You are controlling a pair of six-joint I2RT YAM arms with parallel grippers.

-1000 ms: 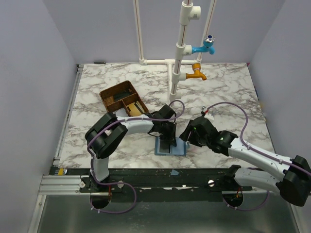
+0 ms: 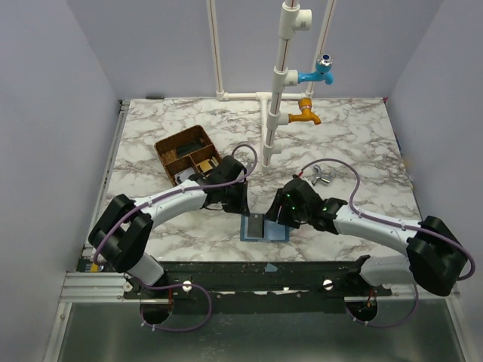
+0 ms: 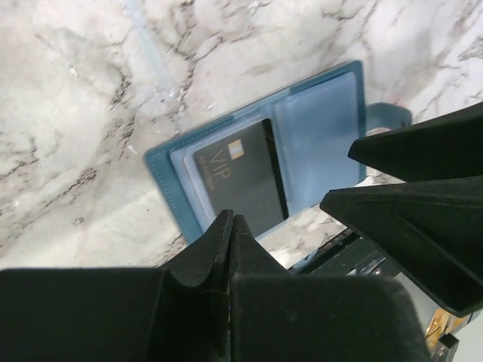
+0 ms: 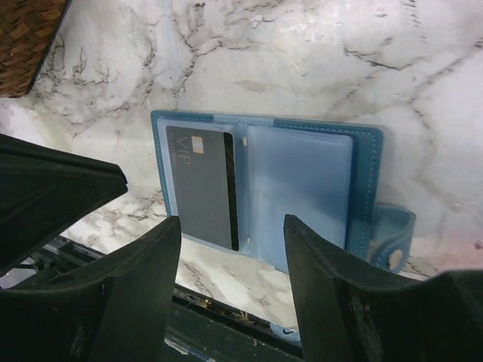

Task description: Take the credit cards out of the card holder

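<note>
The blue card holder (image 3: 173, 196) lies open on the marble table, a dark VIP card (image 4: 198, 183) in its left pocket and a pale clear sleeve (image 4: 302, 192) on the other side. My left gripper is shut, nothing visible between its fingers; in the top view it sits just left of and above the holder. My right gripper stands open above the holder, its fingertips either side of the middle, holding nothing.
A wooden compartment box (image 2: 173, 143) stands at the back left. A white pipe rack (image 2: 264, 121) with blue and orange taps rises behind. The table's front edge is just below the holder; the left side is clear.
My left gripper has moved left and up, away from over the holder, uncovering it. The right gripper has shifted left and down toward the holder.
</note>
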